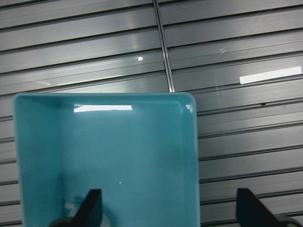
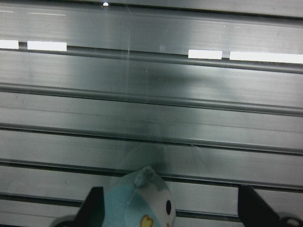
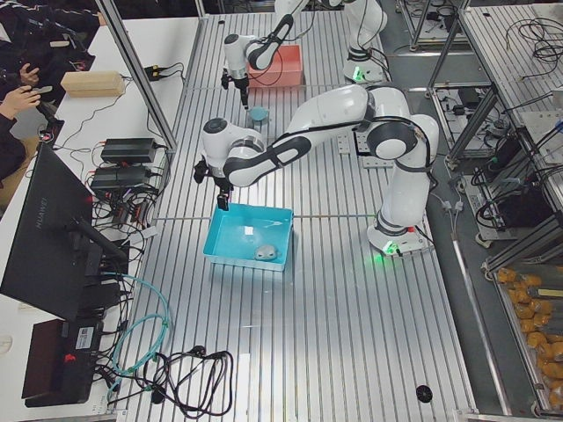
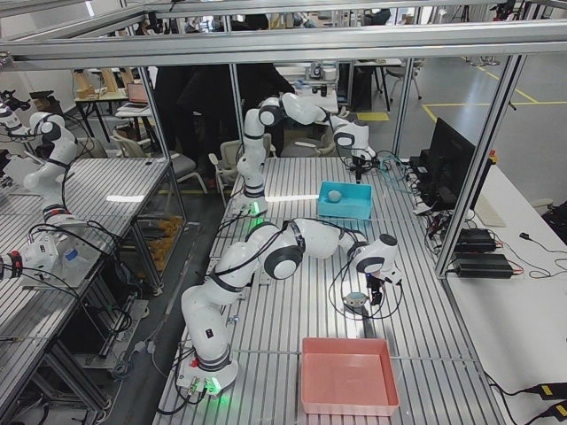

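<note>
A pale blue plush toy (image 2: 142, 201) lies on the slatted metal table, also visible in the camera right view (image 4: 355, 300). My right gripper (image 4: 376, 290) is open just over it, its fingers straddling part of the toy in the right wrist view. My left gripper (image 3: 211, 190) stands open above the near edge area of the blue bin (image 3: 227, 255). In that bin lies a small grey-white object (image 3: 266, 253), partly hidden by a left finger in the left wrist view.
A pink bin (image 4: 348, 375) stands at the right arm's end of the table. Cables (image 3: 189, 378), a monitor (image 3: 48, 233) and metal frame posts (image 3: 137, 75) line the side. Bare table surrounds the bins.
</note>
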